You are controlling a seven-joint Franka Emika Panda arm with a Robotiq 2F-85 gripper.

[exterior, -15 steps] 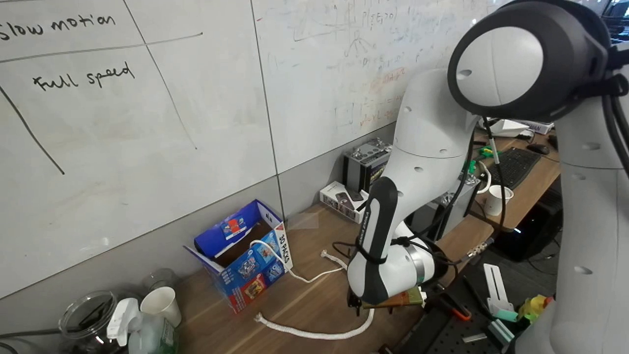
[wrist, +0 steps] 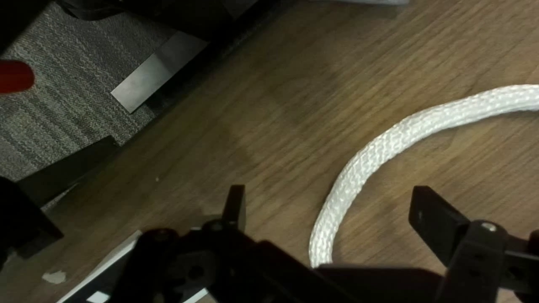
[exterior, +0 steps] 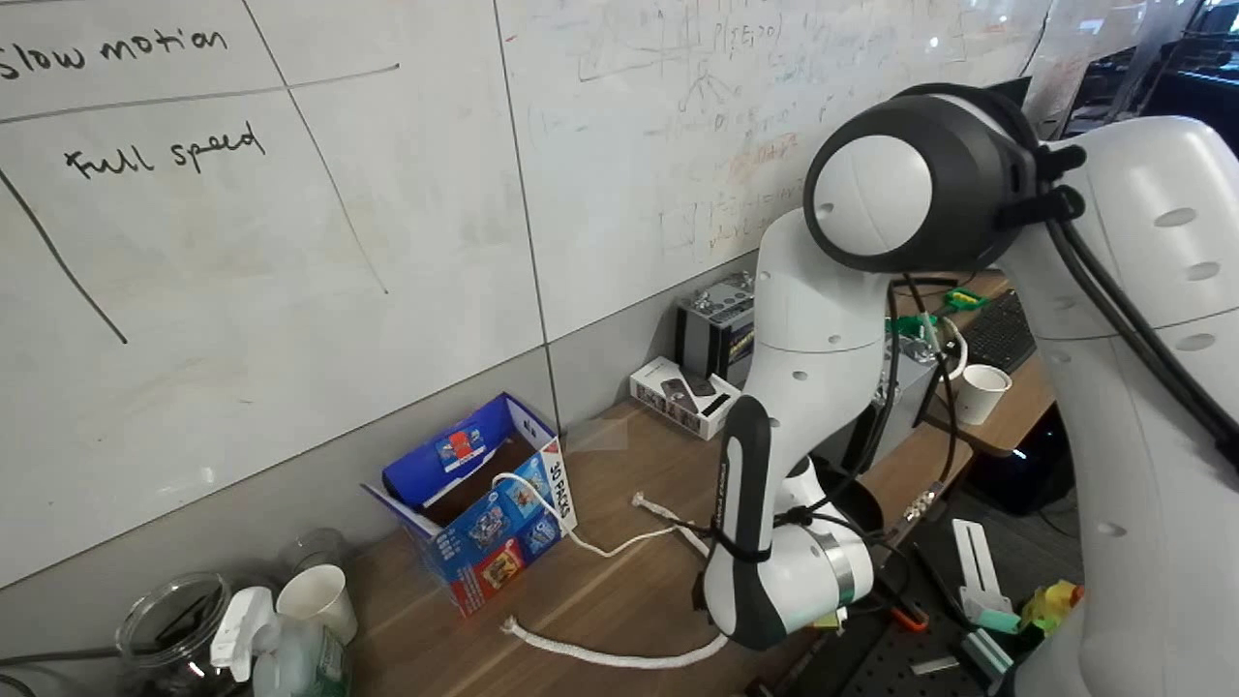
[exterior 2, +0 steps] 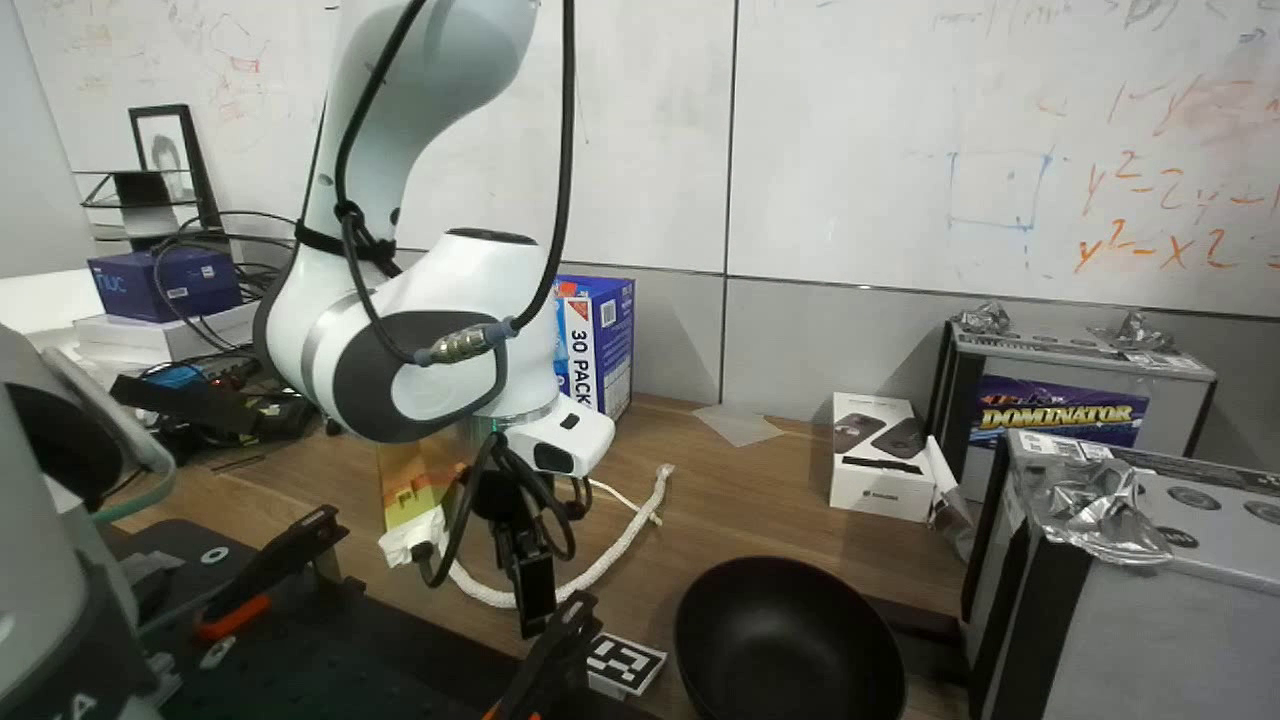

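Observation:
A thick white braided rope point(wrist: 364, 164) lies curved on the wooden table. In the wrist view it runs between the spread fingers of my gripper, which is open and holds nothing. Seen in the second exterior view, the gripper point(exterior 2: 534, 594) points down over the table, close to the rope point(exterior 2: 618, 546). The first exterior view shows one rope end point(exterior: 546, 641) toward the front, while the arm hides the rope's middle and my gripper.
A blue snack box point(exterior: 494, 517) stands open by the wall, with a thin white cord over its edge. A black bowl point(exterior 2: 786, 642), a white phone box point(exterior 2: 882, 456) and heavy batteries point(exterior 2: 1104, 564) are to the right. Black clamps point(exterior 2: 546, 660) line the table's near edge.
The arm's upper part has swung left in the first exterior view, and the wrist has come lower and slightly right, now covering more of the rope. The rope looks unmoved where visible.

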